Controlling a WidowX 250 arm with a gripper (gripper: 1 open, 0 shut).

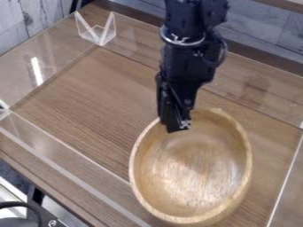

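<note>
My black gripper [178,113] reaches down from the top of the camera view to the upper left rim of a large, oval wooden bowl [190,173]. Its fingertips are low over that rim; whether they touch it or hold anything is unclear. The bowl's inside looks empty.
The wooden table [83,115] is clear to the left of the bowl. A small clear V-shaped stand is at the back left. Clear strips run along the table's left and right sides, and grey boards form the back wall.
</note>
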